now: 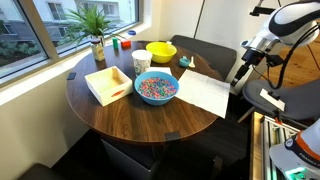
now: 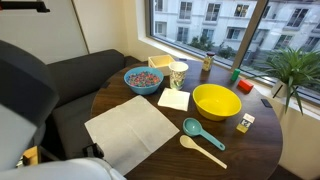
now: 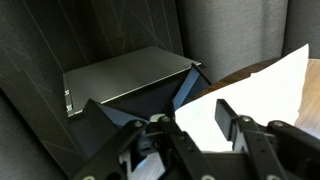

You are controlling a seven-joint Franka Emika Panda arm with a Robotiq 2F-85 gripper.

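Observation:
My gripper (image 1: 241, 76) hangs off the right side of the round table, near the white sheet (image 1: 204, 93) on the tabletop. From the wrist, the gripper stands open: its dark fingers are apart, and white sheet shows in the gap with nothing held. That sheet (image 3: 262, 98) lies flat ahead of and below the fingers. In the second exterior view the sheet (image 2: 132, 132) covers the near left of the table, while the white arm fills the lower left corner.
On the table stand a blue bowl of small pieces (image 1: 156, 87), a yellow bowl (image 2: 217, 101), a patterned cup (image 2: 178, 75), a cream box (image 1: 108, 84), a teal scoop (image 2: 203, 132), a pale spoon (image 2: 201, 150) and a small carton (image 2: 245, 122). The front of the tabletop (image 1: 130, 122) is otherwise bare.

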